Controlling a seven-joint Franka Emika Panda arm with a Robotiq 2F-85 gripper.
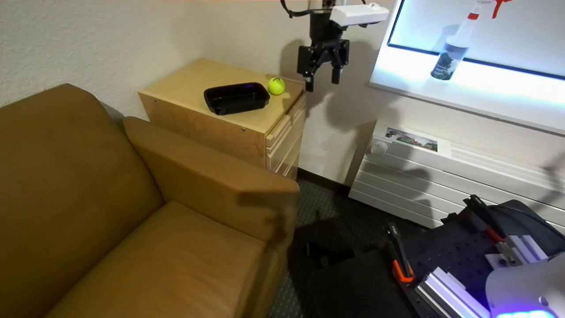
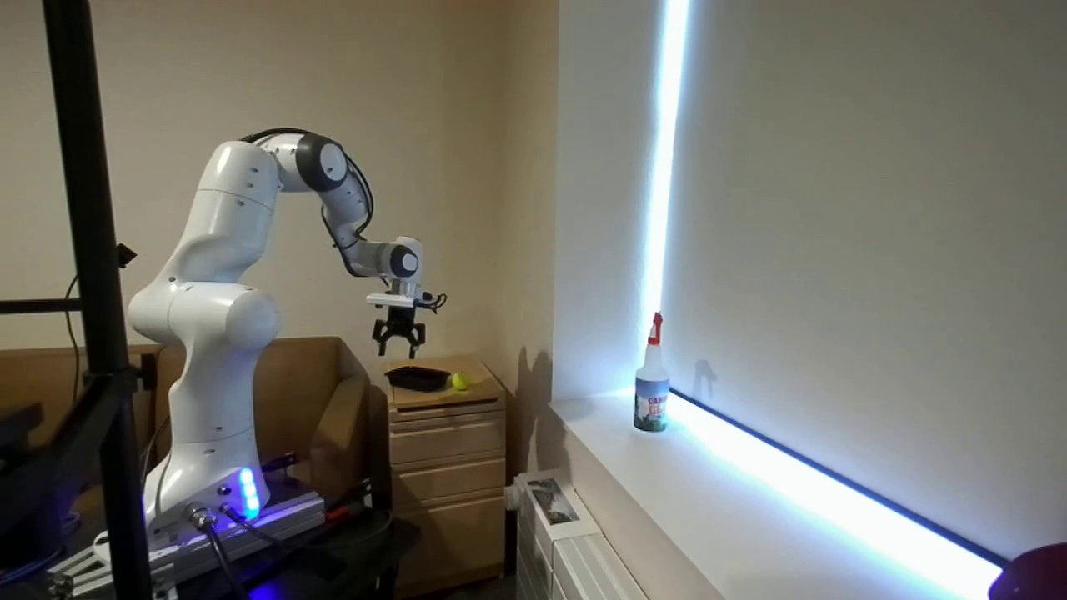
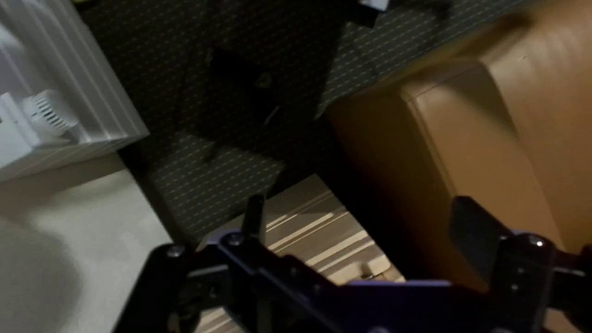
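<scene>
My gripper [image 1: 323,85] hangs in the air with its fingers [image 1: 336,76] pointing down and spread apart. It is open, and nothing is between the fingertips. On top of the wooden drawer cabinet [image 1: 201,74] lies a yellow-green tennis ball [image 1: 276,85], beside the right end of a black tray [image 1: 236,97]. The tray looks empty. Seen from exterior view 2, the gripper [image 2: 397,353] is higher than the cabinet top, out in front of the drawers and left of the ball [image 2: 460,381]. The wrist view shows the cabinet's drawer fronts [image 3: 327,244] between the fingers; tray and ball are out of that view.
A brown sofa [image 1: 212,159] adjoins the cabinet. To the right are a white radiator [image 1: 408,175] and a windowsill with a spray bottle [image 1: 450,57]. Walls close off the corner behind the cabinet. The space above the cabinet top is clear.
</scene>
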